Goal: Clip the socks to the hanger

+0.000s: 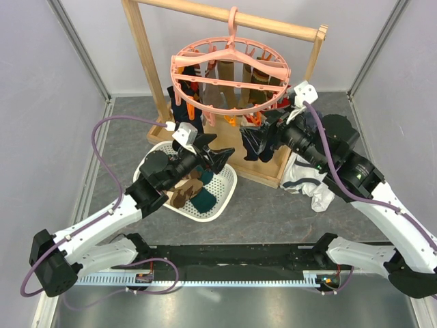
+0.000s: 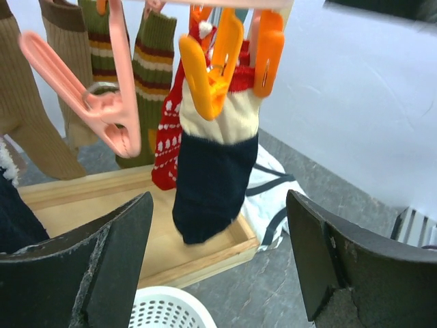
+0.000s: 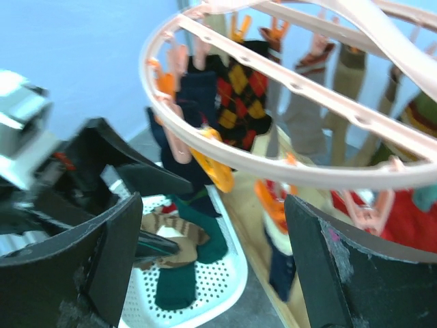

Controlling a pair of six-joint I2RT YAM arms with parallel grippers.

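The pink round hanger [image 1: 230,58] hangs from a wooden rack, with several socks clipped round it. In the left wrist view a navy, cream and red sock [image 2: 215,178] hangs from orange clips [image 2: 208,89]. My left gripper [image 1: 213,149] is open below the hanger's front, over the basket's upper right, nothing between its fingers. My right gripper [image 1: 254,137] is open beside the hanger's front right, near the hanging navy sock; in its own view the hanger's rim crosses above its fingers, with nothing seen held.
A white basket [image 1: 217,213] with loose socks sits at front left. A white cloth [image 1: 311,184] lies right of the wooden base [image 1: 266,178]. Grey floor shows in front of both.
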